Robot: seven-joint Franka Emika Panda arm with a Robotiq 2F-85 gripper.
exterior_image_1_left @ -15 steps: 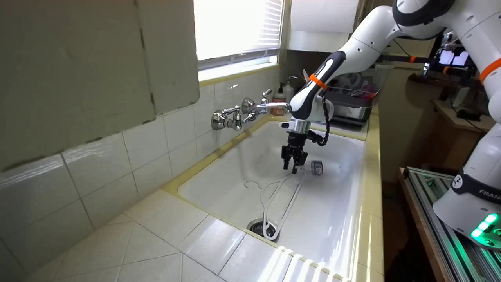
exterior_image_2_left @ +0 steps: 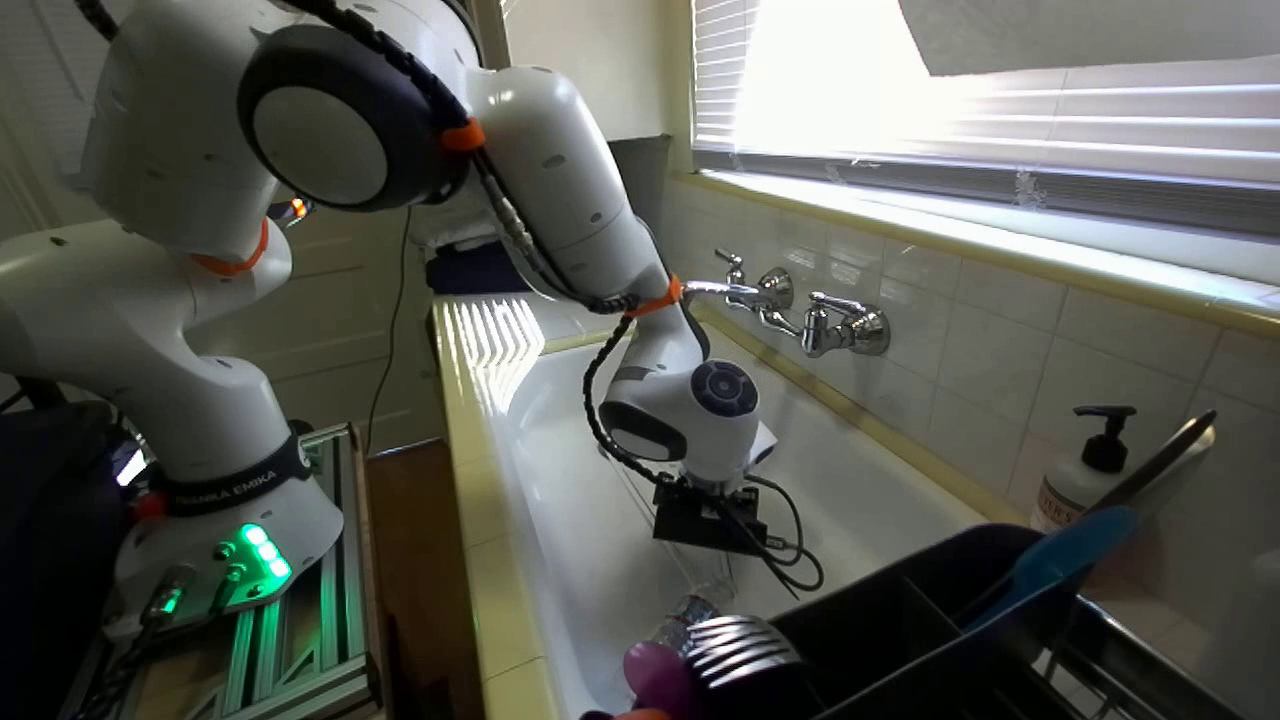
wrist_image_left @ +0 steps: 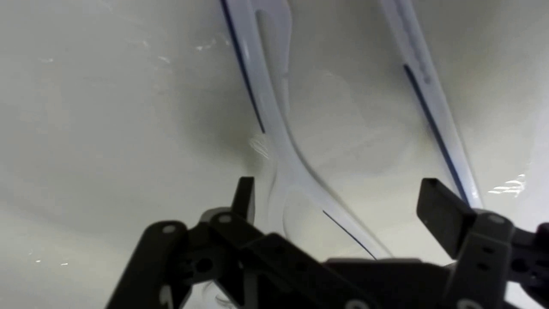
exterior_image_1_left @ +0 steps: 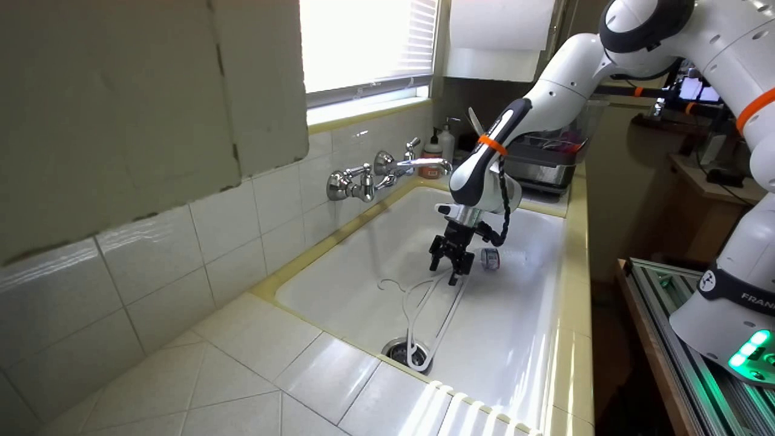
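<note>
A white plastic hanger (exterior_image_1_left: pixel 450 312) lies flat in the white sink (exterior_image_1_left: pixel 349 290), its narrow end over the drain and its hook toward the tiled wall. My gripper (exterior_image_1_left: pixel 444 269) is low above the hanger's far end, pointing down and slightly tilted. In the wrist view the fingers are wide open, the gripper having one finger on each side of the hanger's forked part (wrist_image_left: pixel 291 167). The hanger's other bar (wrist_image_left: pixel 437 108) runs down toward the right finger. Whether either finger touches the plastic cannot be told. The second exterior view hides the fingertips behind the hand.
A clear container with a labelled end (exterior_image_1_left: pixel 490 258) lies in the sink close behind my gripper. The chrome faucet (exterior_image_1_left: pixel 421 165) reaches over the sink from the wall. A dish rack (exterior_image_2_left: pixel 912 624) with utensils stands at the far end, near a soap bottle (exterior_image_2_left: pixel 1074 480).
My gripper has come lower and a little nearer the drain end, tilting more, and now overlaps the hanger's far end. The hanger and the clear container have not visibly moved.
</note>
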